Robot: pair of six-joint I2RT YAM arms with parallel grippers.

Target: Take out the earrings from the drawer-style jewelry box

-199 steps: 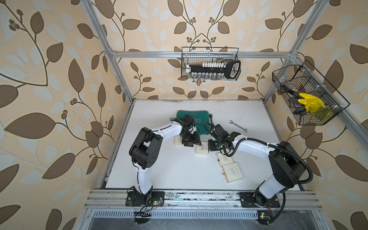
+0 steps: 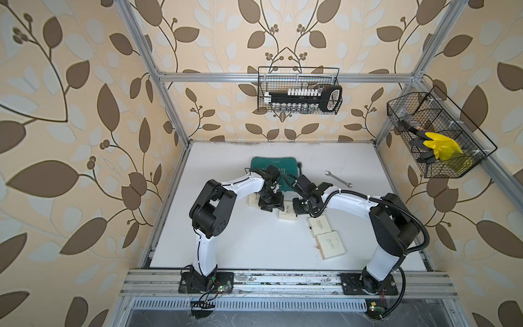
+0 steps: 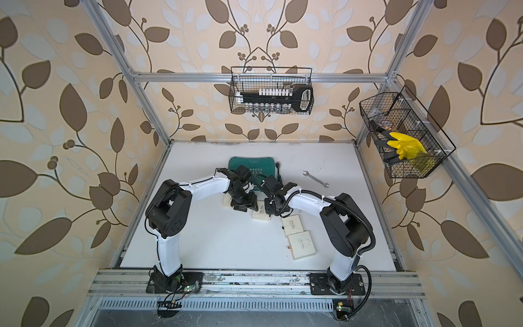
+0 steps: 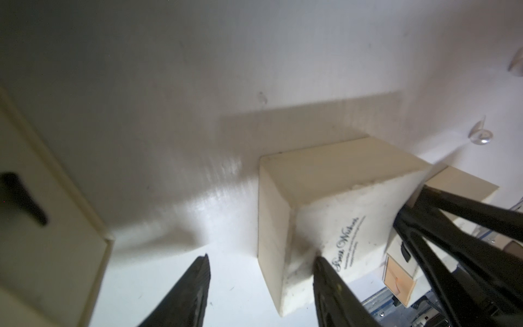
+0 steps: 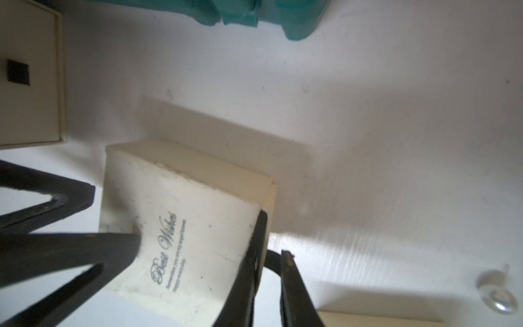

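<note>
A small cream jewelry box (image 5: 174,218) printed "Best Wishes" stands on the white table between my two arms. On its right side a black pull tab (image 5: 273,262) sticks out. My right gripper is narrowly open at that side, one finger against the box edge and the tab showing between the fingers. In the left wrist view, my left gripper is open, its right finger overlapping the printed face of the box (image 4: 343,229); whether it touches cannot be told. No earrings are seen inside; the box's interior is hidden.
Another cream box (image 4: 49,218) with a black tab lies to the left. Two more boxes lie front right. Behind are a green case (image 2: 260,162) and a wrench (image 2: 338,179). Small clear objects, one clear piece (image 5: 498,299) among them, dot the table.
My right arm has shifted slightly left, its gripper nearer the box. The left gripper has moved a little right and toward the front. The boxes look unmoved.
</note>
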